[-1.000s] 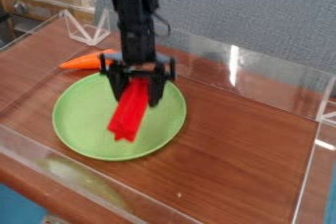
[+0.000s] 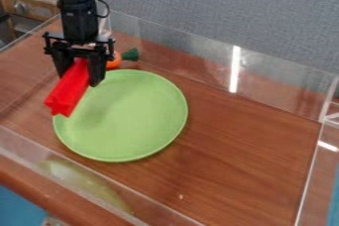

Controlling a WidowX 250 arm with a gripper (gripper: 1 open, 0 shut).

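The black gripper (image 2: 79, 59) is over the left edge of the green plate (image 2: 126, 119), holding a red block (image 2: 69, 89) that hangs tilted down toward the lower left. An orange carrot-like object with a green top (image 2: 115, 59) lies behind the gripper, partly hidden by it.
The wooden surface (image 2: 239, 151) is clear to the right of the plate. Transparent walls border it, with a grey textured wall (image 2: 239, 12) behind and a pale box at the upper left.
The gripper has moved up and to the left with the red block, from over the plate's middle to its left edge.
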